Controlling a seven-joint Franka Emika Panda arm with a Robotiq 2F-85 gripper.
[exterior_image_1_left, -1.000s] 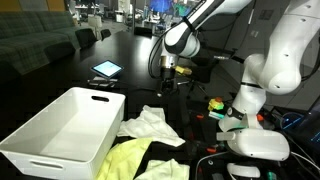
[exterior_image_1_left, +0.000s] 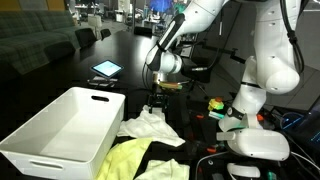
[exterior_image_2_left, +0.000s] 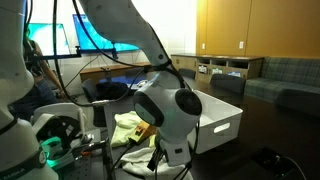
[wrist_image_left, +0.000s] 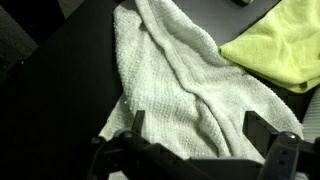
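Observation:
A white cloth (exterior_image_1_left: 150, 127) lies spread with folds on the dark table, beside a yellow cloth (exterior_image_1_left: 135, 158). Over the white cloth's far end hangs my gripper (exterior_image_1_left: 156, 102), pointing down. In the wrist view the gripper stands open, its two black fingers wide apart with white cloth (wrist_image_left: 175, 85) below and between them. Nothing is held. Part of the yellow cloth (wrist_image_left: 285, 45) shows at upper right there. The arm hides much of the white cloth (exterior_image_2_left: 145, 170) in the second exterior view.
A large empty white box (exterior_image_1_left: 70, 125) stands left of the cloths. A tablet-like blue panel (exterior_image_1_left: 106, 69) lies farther back. Small coloured items (exterior_image_1_left: 216, 105) sit near the robot's base.
My gripper has come down and a little to the left, nearer the white cloth. The cloths and the box have not moved.

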